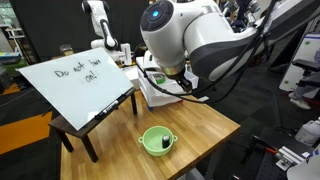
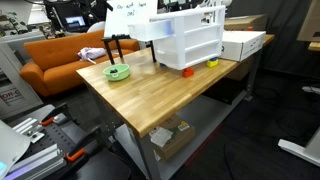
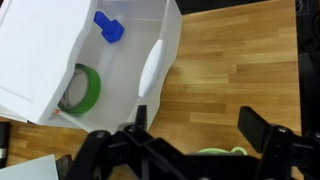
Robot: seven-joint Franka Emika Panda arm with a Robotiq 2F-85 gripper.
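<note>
In the wrist view my gripper stands open, its dark fingers wide apart and only bare tabletop between them. A white bin (image 3: 158, 65) lies to the left, holding a green tape roll (image 3: 82, 90) and a blue object (image 3: 108, 27). At the bottom edge, the rim of a green bowl (image 3: 222, 151) shows, mostly hidden by the gripper. Exterior view 1 has the green bowl (image 1: 147, 147) on the table with a small dark object (image 1: 167, 141) inside. The arm hangs above and behind it there; its fingers are hard to make out.
A white board with handwriting (image 1: 80, 85) leans on a dark stand left of the bowl. White bins (image 2: 190, 42) stand farther back, with a red object (image 2: 187, 72) and a yellow one (image 2: 213, 63) beside them. The tabletop (image 2: 155, 95) is clear in front.
</note>
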